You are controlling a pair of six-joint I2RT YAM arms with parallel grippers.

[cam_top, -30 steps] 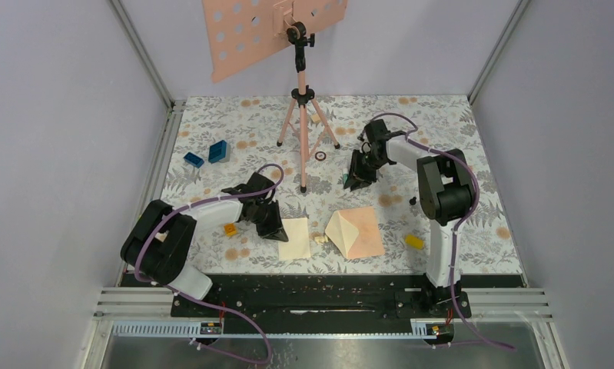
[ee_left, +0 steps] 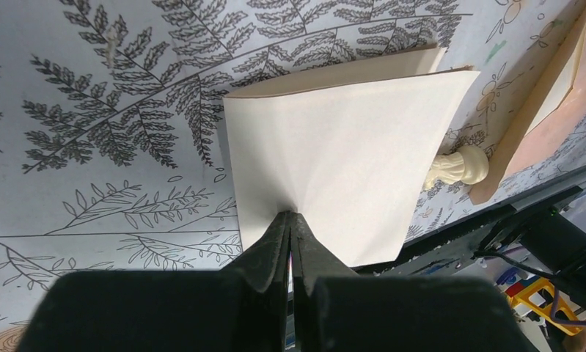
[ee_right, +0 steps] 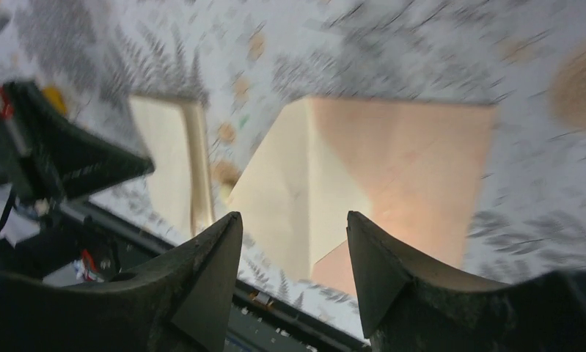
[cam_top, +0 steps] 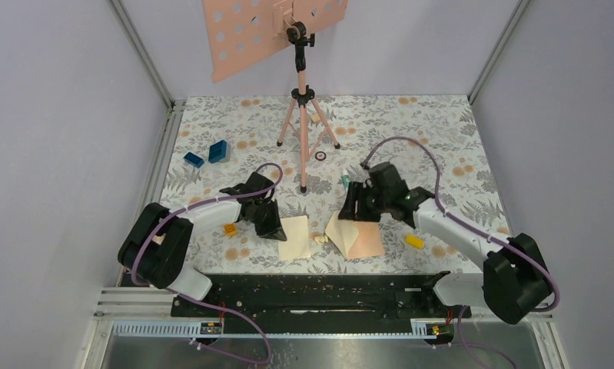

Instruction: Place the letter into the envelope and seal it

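A folded cream letter lies flat at the front; my left gripper is shut with its tips down on it, nothing visible between them. To its right lies the peach envelope with a pale flap turned out, seen blurred in the right wrist view. My right gripper is above the envelope, fingers apart with nothing between them.
A small cream figurine lies between letter and envelope. A pink tripod stand stands at the back. Blue boxes sit at the back left, a yellow block at the right.
My right arm has swung toward the front, bringing its gripper from the back right over the envelope. The left gripper stays on the letter.
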